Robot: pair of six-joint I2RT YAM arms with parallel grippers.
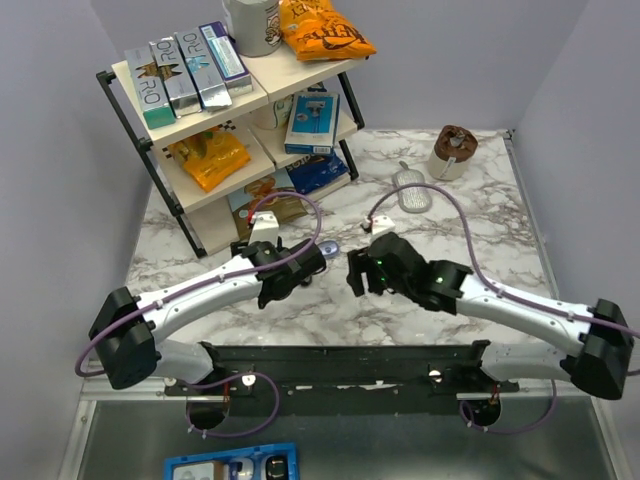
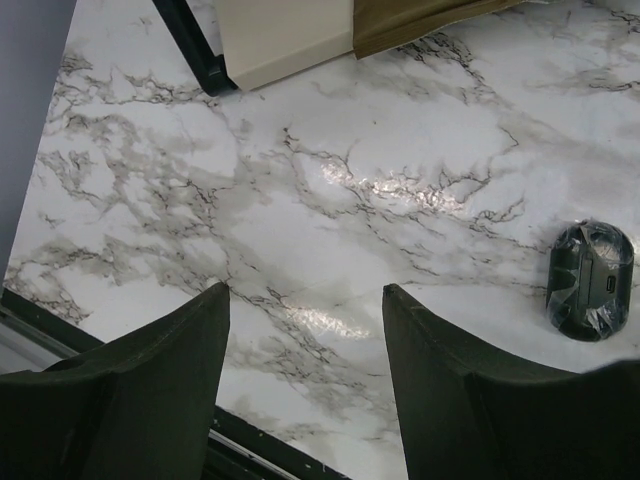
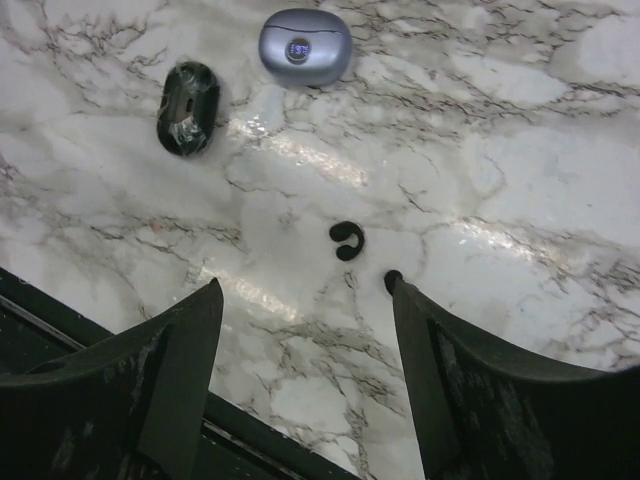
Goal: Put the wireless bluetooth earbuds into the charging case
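Observation:
A lavender charging case with a small lit display lies on the marble table, beside a dark green case in clear wrap, also seen at right in the left wrist view. Two small black pieces, likely earbuds [image 3: 349, 241], lie below the cases, one partly behind a right fingertip. My right gripper hangs open over them, empty. My left gripper is over bare table left of the wrapped case, fingers apart with nothing between them.
A shelf rack [image 1: 275, 80] with boxes and bags stands at the back left. A grey scrubber-like pad [image 1: 412, 200] and a brown-topped container [image 1: 452, 155] sit at the back right. The table's front edge runs below both grippers.

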